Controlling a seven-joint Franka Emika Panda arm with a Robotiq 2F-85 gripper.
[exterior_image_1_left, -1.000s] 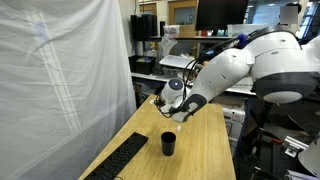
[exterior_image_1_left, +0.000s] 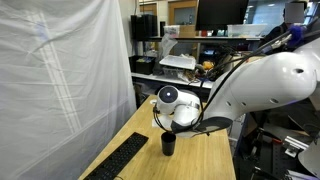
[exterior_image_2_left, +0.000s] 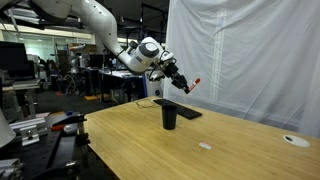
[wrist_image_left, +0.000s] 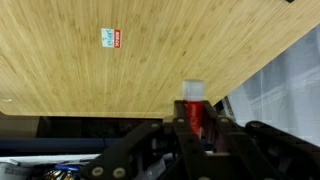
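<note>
My gripper (exterior_image_2_left: 187, 90) is shut on a slim red-and-white marker (exterior_image_2_left: 196, 84), which stands tilted in the air in exterior view 2. In the wrist view the marker (wrist_image_left: 194, 110) is seen nearly end-on, its pale end away from the gripper and its red part close to the fingers. A black cup (exterior_image_1_left: 168, 144) stands upright on the wooden table, apart from the gripper. Exterior view 2 has the cup (exterior_image_2_left: 169, 118) lower and a little left of the held marker. What the cup holds, if anything, cannot be seen.
A black keyboard (exterior_image_1_left: 117, 157) lies on the table to the left of the cup in exterior view 1. A small white label (wrist_image_left: 110, 38) with red print lies flat on the wood. Much of the table (exterior_image_2_left: 230, 160) is bare. A pale curtain (exterior_image_1_left: 70, 90) hangs beside it.
The arm has swung from the back of the table toward the exterior view 1 camera, closer to the cup, and looms larger there. Cup and keyboard have stayed put.
</note>
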